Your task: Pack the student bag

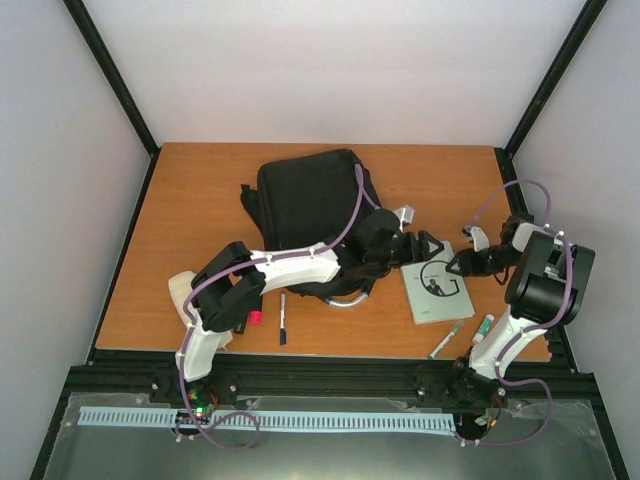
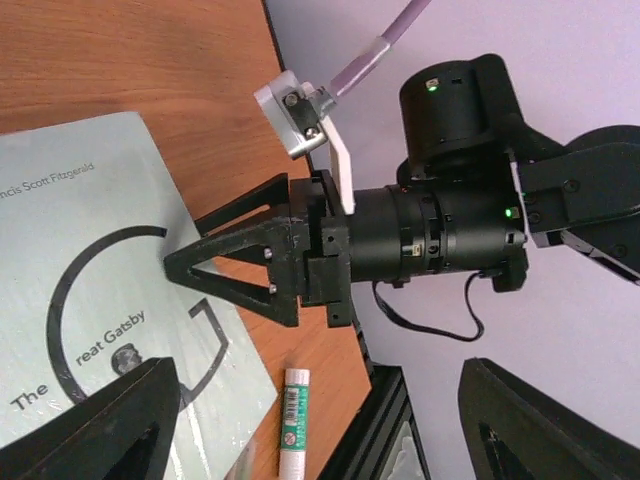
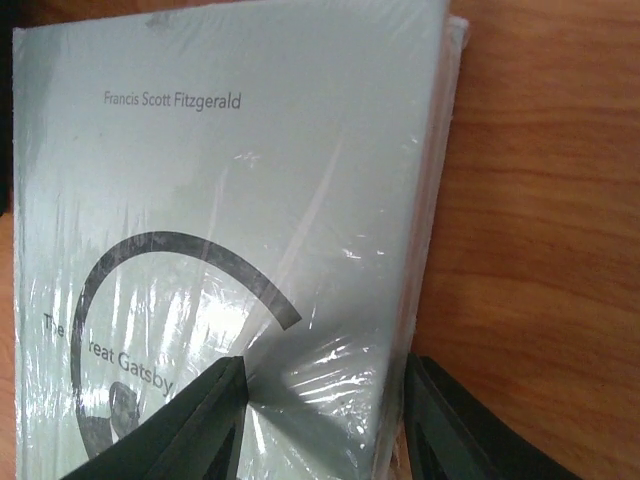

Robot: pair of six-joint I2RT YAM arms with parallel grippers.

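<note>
The pale Great Gatsby book [image 1: 436, 293] lies flat on the table, right of the black bag [image 1: 312, 197]. At the book's right edge, my right gripper is part open, a finger on either side of that edge. Its left finger [image 3: 215, 425] presses a dent into the plastic-wrapped cover. Over the book's left upper part hangs my left gripper [image 1: 437, 245], open, its fingers [image 2: 100, 430] wide apart in its own wrist view. The right gripper also shows there, meeting the book [image 2: 60, 190].
A green-and-white tube [image 1: 483, 328] and a thin pen [image 1: 446, 340] lie below the book. Further left are a marker [image 1: 283, 320], a red-pink item [image 1: 256, 317] and a beige case [image 1: 184, 290] partly under the left arm. The table's far left is clear.
</note>
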